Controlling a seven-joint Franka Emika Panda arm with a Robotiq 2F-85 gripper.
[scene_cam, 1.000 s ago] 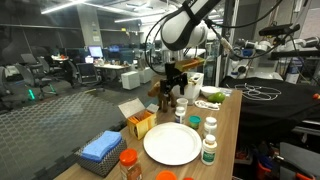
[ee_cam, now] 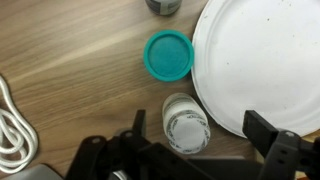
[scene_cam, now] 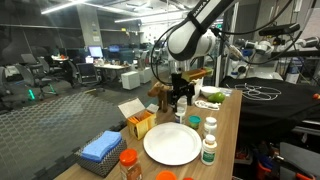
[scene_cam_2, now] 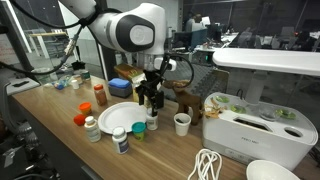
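Observation:
A white bottle with a pale round cap stands upright on the wooden table, close to the edge of a large white plate. My gripper is open above the bottle. In the wrist view its two dark fingers lie on either side of the cap, the cap being nearer the left finger. The second exterior view has the fingers around the upper part of the bottle; whether they touch it cannot be told.
A teal cup stands beside the plate. White bottles are at the table's near side, and a small white paper cup stands by the gripper. A coiled white cable lies beyond. An open orange box is behind the plate.
In the first exterior view, my arm has come down and a little to the right, bringing the gripper over the white bottle. The objects on the table have not visibly moved.

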